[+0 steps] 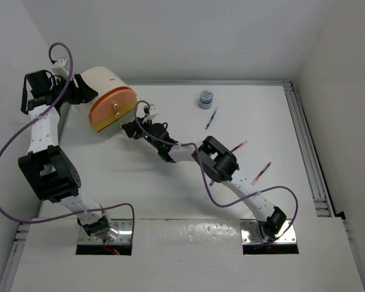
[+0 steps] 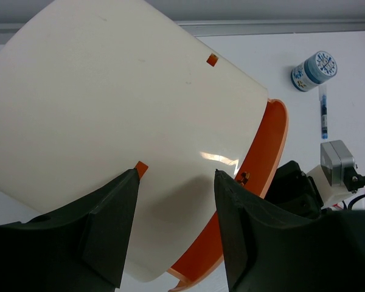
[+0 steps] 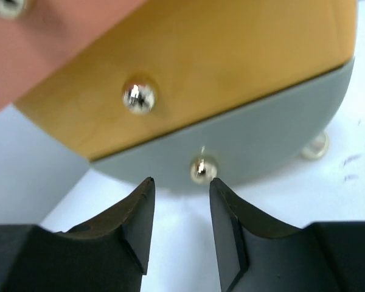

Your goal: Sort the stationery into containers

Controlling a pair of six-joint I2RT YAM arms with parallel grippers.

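A white, curved-top drawer organizer with an orange front stands at the back left. My left gripper is over its top, fingers apart, nothing seen between them. My right gripper is at its front, fingers apart, just below a round metal knob on the grey lowest drawer; an orange drawer is above. Loose pens lie on the right half of the table: a blue one, red ones, others partly behind the right arm.
A round blue container stands at the back middle. The front middle of the table is clear, as is the far right. Cables loop over both arms.
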